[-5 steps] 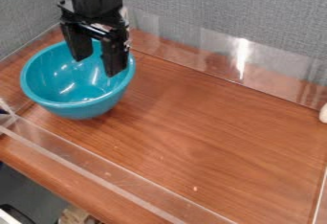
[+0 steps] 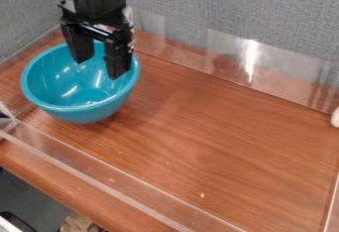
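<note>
My black gripper [image 2: 98,48] hangs over a teal plastic bowl [image 2: 74,97] at the left of the camera view, its two fingers spread open, their tips reaching down inside the rim. No object shows between the fingers. Part of the bowl's inside and far rim is hidden behind the gripper.
The wooden table [image 2: 212,137] is bare across the middle and right. A grey wall [image 2: 232,13] with a clear strip along its foot stands behind. A small white object [image 2: 334,117] is cut off at the right edge. The table's front edge runs along the lower left.
</note>
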